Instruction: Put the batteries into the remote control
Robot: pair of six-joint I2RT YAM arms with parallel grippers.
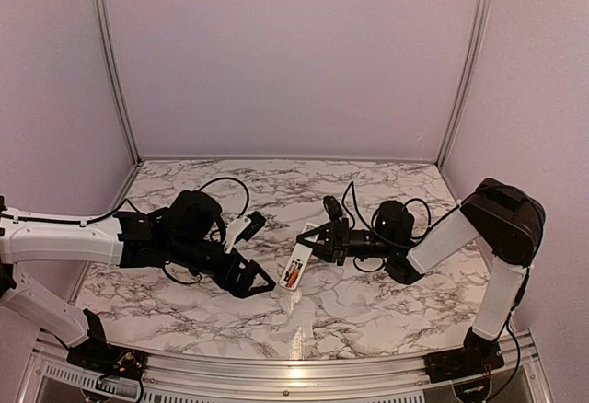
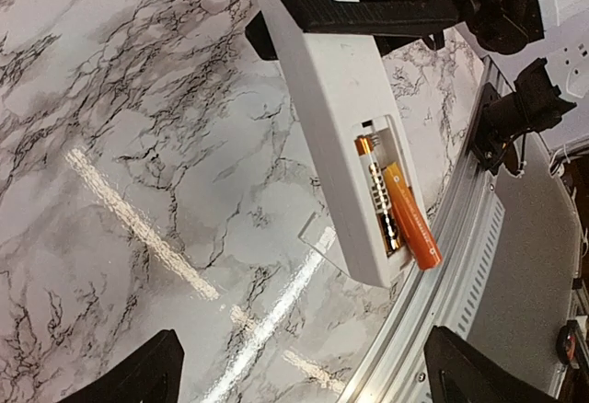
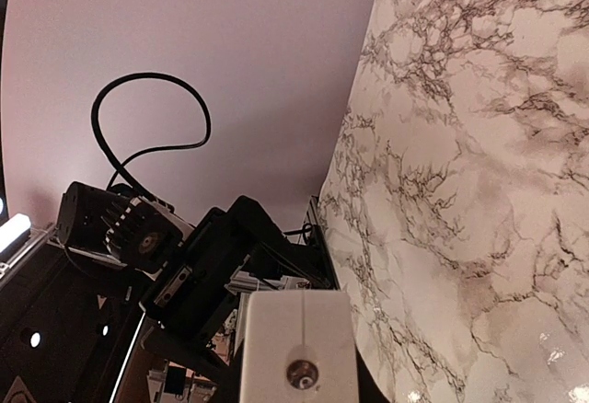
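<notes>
My right gripper point(image 1: 315, 242) is shut on the white remote control point(image 2: 331, 99), holding it tilted above the table. In the left wrist view its battery compartment holds a striped battery point(image 2: 377, 196) lying along it and an orange battery point(image 2: 411, 214) beside it, sitting askew with its lower end sticking out over the compartment's edge. My left gripper is open below and left of the remote, with nothing between its fingers. In the right wrist view the remote's white end point(image 3: 299, 334) fills the bottom middle.
The marble table point(image 1: 184, 320) is otherwise clear around both arms, with pale tape strips point(image 2: 138, 228) below the remote. Metal rails point(image 1: 294, 368) run along the front edge, and pale walls enclose the back and sides.
</notes>
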